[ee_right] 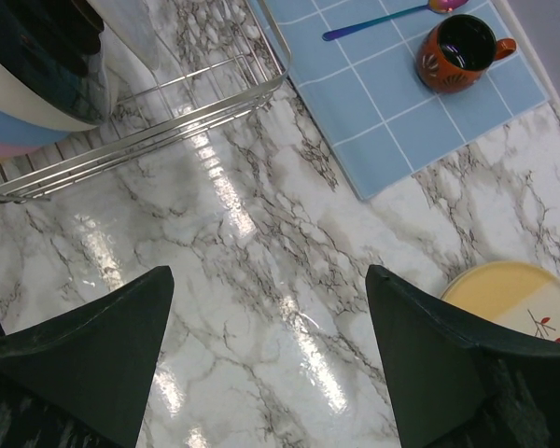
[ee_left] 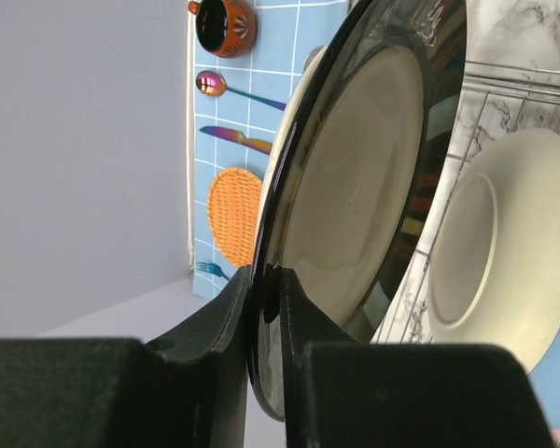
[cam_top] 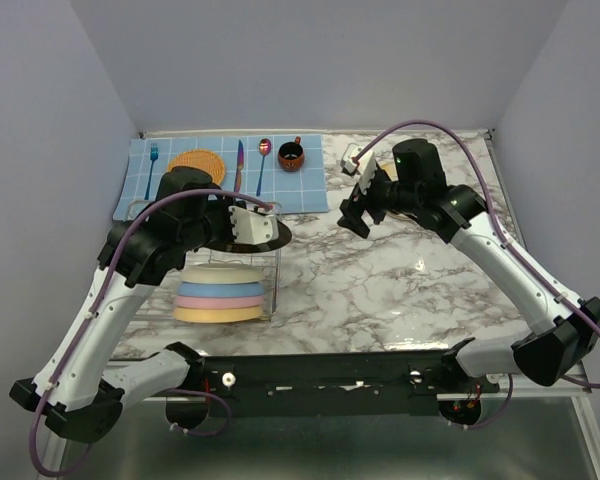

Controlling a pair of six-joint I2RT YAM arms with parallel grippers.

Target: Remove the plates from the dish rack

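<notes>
In the left wrist view, my left gripper is shut on the rim of a dark, black-edged, see-through plate [ee_left: 294, 159]. That plate [cam_top: 272, 241] is tilted and hangs over the back of the wire dish rack [cam_top: 277, 270], partly covered by my left arm in the top view. White [cam_top: 220, 273], blue [cam_top: 220, 290], pink [cam_top: 218, 302] and yellow [cam_top: 218, 315] plates stand on edge in the rack's front part. My right gripper is open above bare counter, right of the rack, nothing between its fingers.
Behind the rack, a blue tiled mat [cam_top: 305, 190] bears a brown mug [cam_top: 291, 155], a spoon [cam_top: 264, 147], a knife, a fork [cam_top: 153, 155] and an orange woven mat [ee_left: 233, 217]. A patterned plate [ee_right: 513, 294] lies near my right gripper. The middle counter is clear.
</notes>
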